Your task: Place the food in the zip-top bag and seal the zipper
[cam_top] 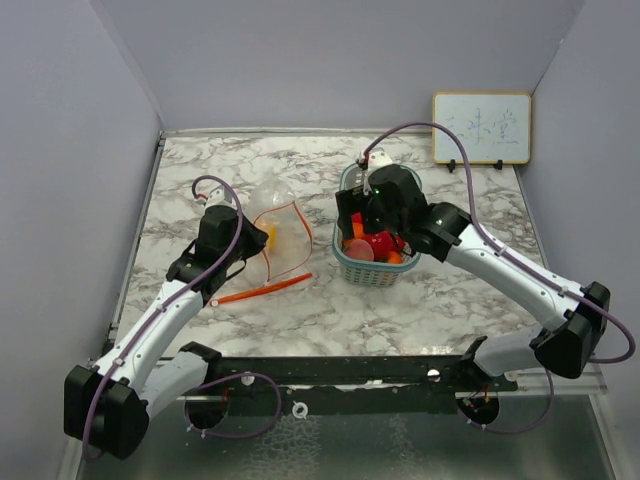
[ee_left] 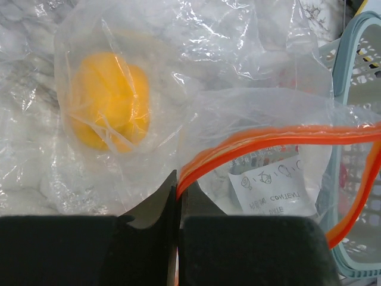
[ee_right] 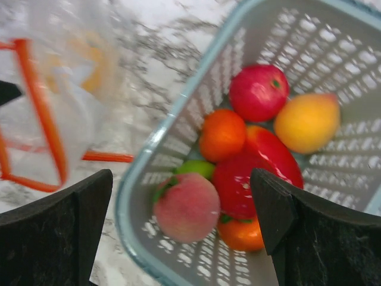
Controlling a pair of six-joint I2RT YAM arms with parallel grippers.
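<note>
My left gripper (cam_top: 262,240) is shut on the orange zipper edge (ee_left: 280,134) of a clear bag (cam_top: 285,215), which stands partly open. A yellow food item (ee_left: 107,101) lies inside the bag. My right gripper (cam_top: 355,220) hangs open over the basket (cam_top: 365,275) of food, with nothing between its fingers. Below it, in the right wrist view, are a red apple (ee_right: 258,92), a yellow fruit (ee_right: 306,125), an orange (ee_right: 221,134), a peach (ee_right: 186,211) and several other pieces.
A second orange zipper strip (cam_top: 262,291) lies below the bag on the marble table (cam_top: 180,170). A whiteboard (cam_top: 481,125) stands at the back right. The table's front right is clear.
</note>
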